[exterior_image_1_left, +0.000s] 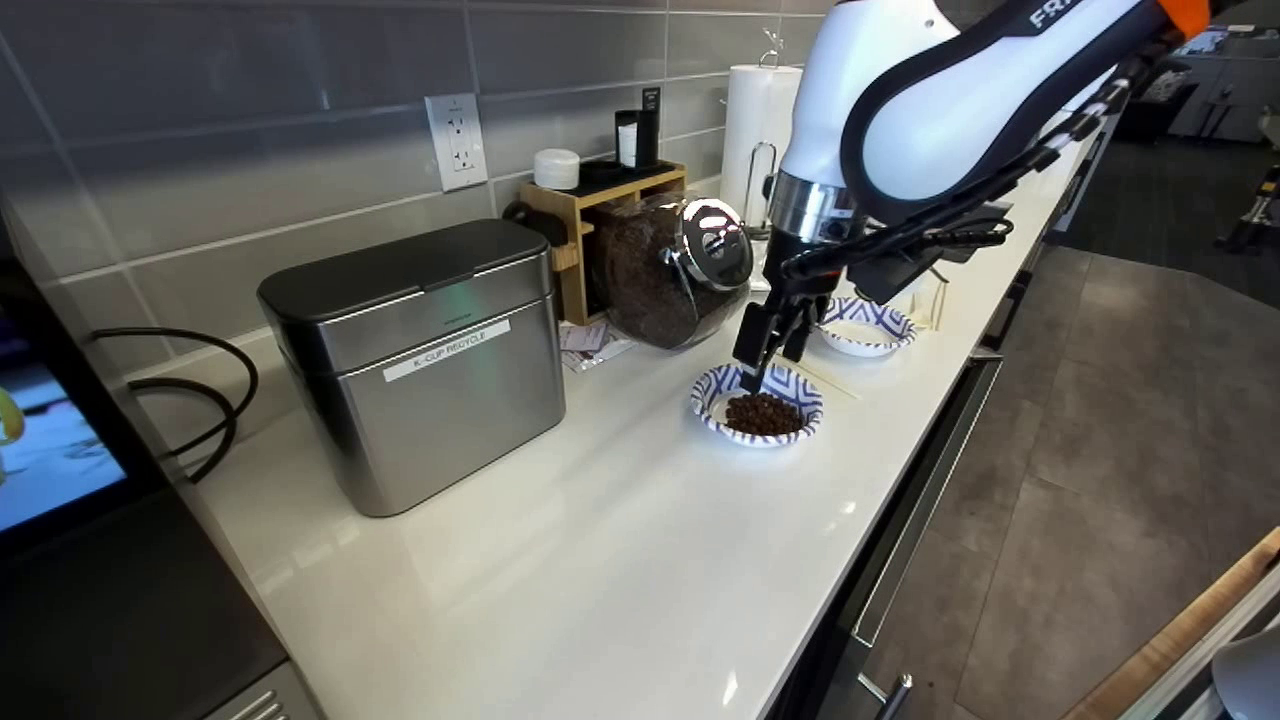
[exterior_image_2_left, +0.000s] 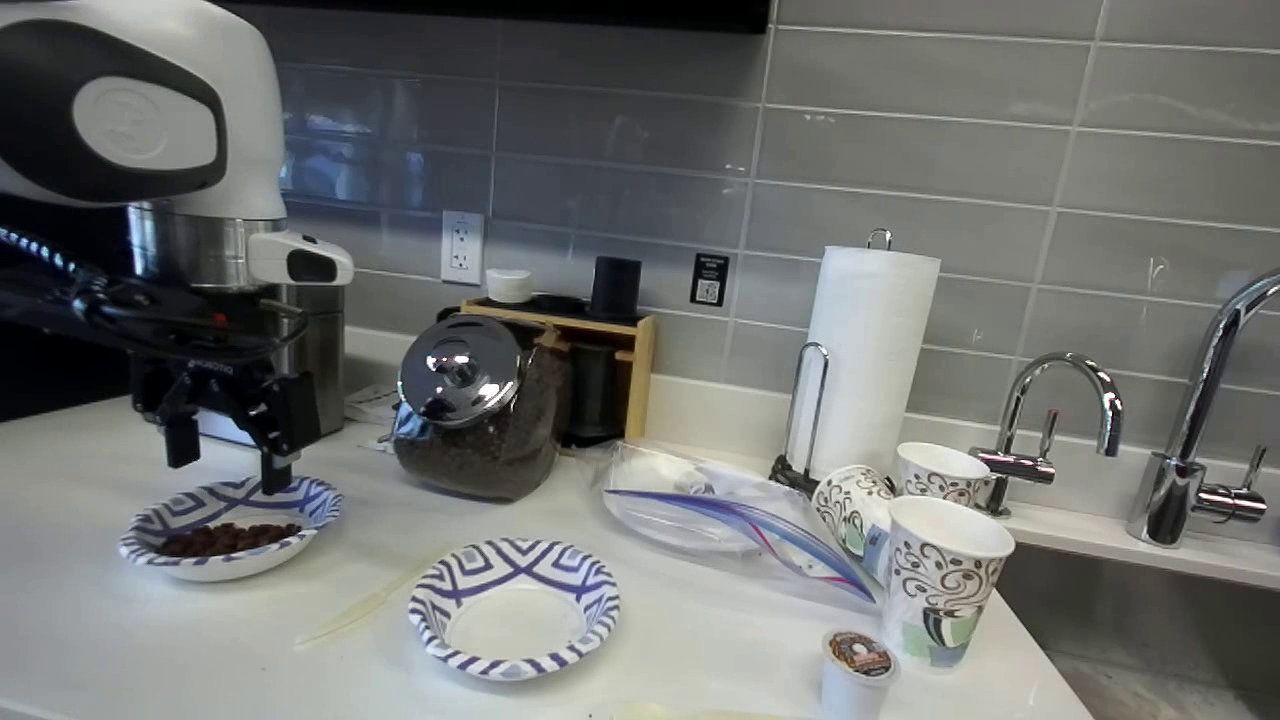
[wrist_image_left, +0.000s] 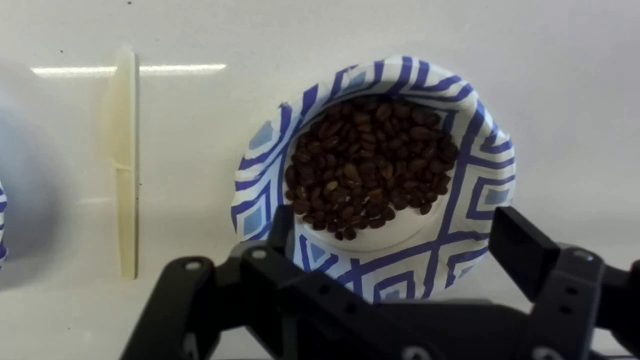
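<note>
A blue-and-white patterned paper bowl (exterior_image_1_left: 725, 386) stands on the counter with a heap of coffee beans (wrist_image_left: 366, 162) in it. My gripper (exterior_image_2_left: 230, 458) hangs just above this bowl, open, with nothing held. In the wrist view its fingers (wrist_image_left: 520, 249) are spread wide across the near half of the bowl, the beans lying beyond them. Whether a fingertip touches the bowl's rim cannot be told. A second bowl (exterior_image_2_left: 516, 618) of the same pattern is empty and stands to the right in exterior view 2. Between the two bowls lies a pale plastic knife (wrist_image_left: 126, 168).
A tilted jar of coffee (exterior_image_2_left: 486, 444) leans by a wooden shelf at the wall. A steel recycling bin (exterior_image_1_left: 462, 402) stands farther along. Paper cups (exterior_image_2_left: 942, 576), a coffee pod (exterior_image_2_left: 857, 678) and a plastic bag (exterior_image_2_left: 708, 504) occupy the other end. The front counter (exterior_image_1_left: 576, 576) is clear.
</note>
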